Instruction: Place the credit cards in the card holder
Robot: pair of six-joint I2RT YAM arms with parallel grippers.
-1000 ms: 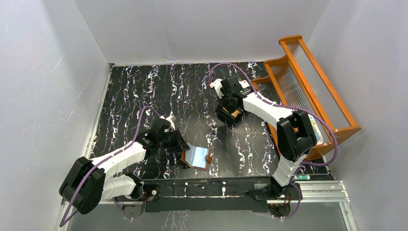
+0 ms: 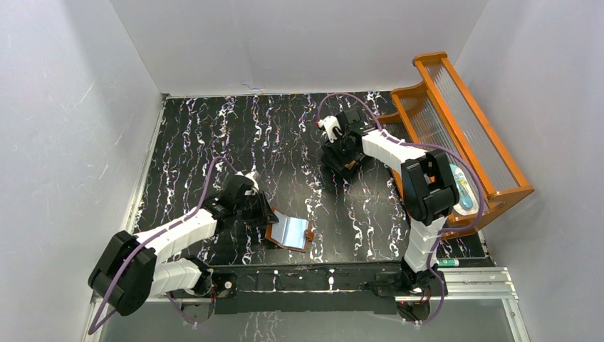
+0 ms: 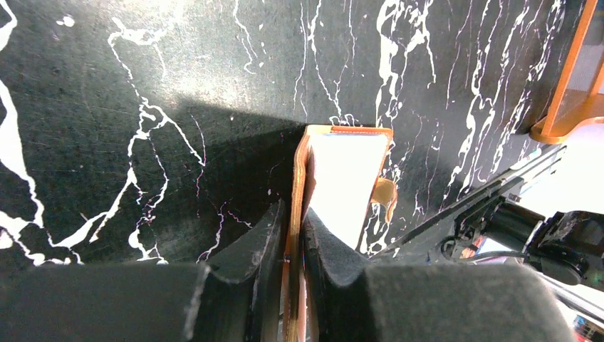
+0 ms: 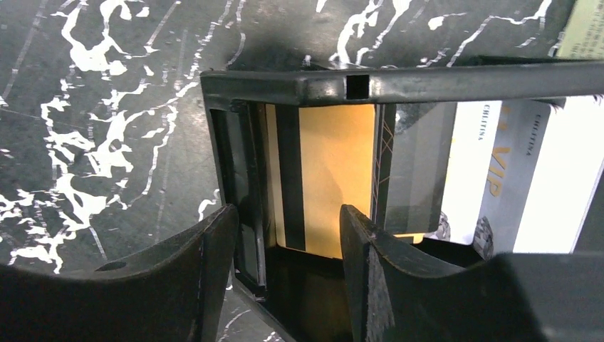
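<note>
The brown card holder (image 2: 297,234) lies opened at the front of the table, with pale sleeves inside. In the left wrist view its upright cover edge (image 3: 298,171) runs between the close-set fingers of my left gripper, which is part open around it. Farther back stands a black box (image 4: 306,87) holding several cards, among them a yellow one (image 4: 335,171), a dark one (image 4: 420,164) and a white one (image 4: 470,164). My right gripper is open over the box. One fingertip overlaps its left wall, the other the yellow card; nothing is gripped.
A wooden shelf unit with ribbed clear panels (image 2: 456,121) fills the right side, close to the right arm. A green-labelled tube (image 2: 448,263) lies near the front right. The table's left and middle back are clear.
The right gripper has shifted slightly right over the black box, and that arm's elbow has swung inward. The left gripper has moved slightly left and down, and the holder's cover edge has moved slightly left with it.
</note>
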